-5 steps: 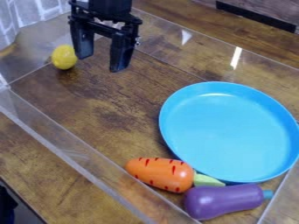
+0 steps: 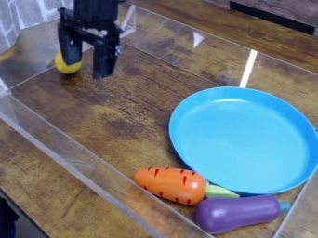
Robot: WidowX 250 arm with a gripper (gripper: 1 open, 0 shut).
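My black gripper hangs at the upper left, blurred, its fingers apart over a yellow object, which it partly hides; whether they touch cannot be told. A blue plate lies at the right. An orange toy carrot and a purple toy eggplant lie in front of the plate.
Clear walls border the wooden surface. The middle of the surface, left of the plate, is bare.
My gripper has shifted left, closer to the yellow object, and is now blurred. The plate, carrot and eggplant have not moved.
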